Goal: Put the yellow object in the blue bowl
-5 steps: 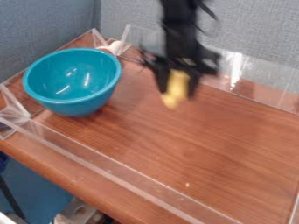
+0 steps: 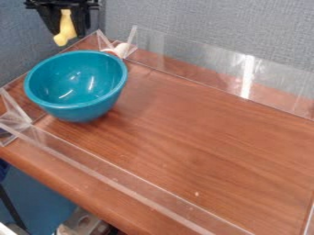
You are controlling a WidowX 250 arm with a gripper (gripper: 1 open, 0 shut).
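High in the top left corner of the camera view, my black gripper [image 2: 64, 13] is shut on the yellow object [image 2: 64, 29], which hangs below it. The object looks long and narrow, with its lower end free. The blue bowl [image 2: 76, 84] stands at the left of the wooden table, its open top facing up and nothing seen inside. In the picture the yellow object appears above the bowl's far rim, apart from it.
A small whitish item [image 2: 119, 49] lies behind the bowl at the table's back left. Clear low walls [image 2: 221, 73] border the wooden table [image 2: 196, 138], whose middle and right are bare.
Carrying the yellow object, my gripper has moved from over the table's back middle leftward, past the bowl's right side, to the top left. The bowl stands where it was.
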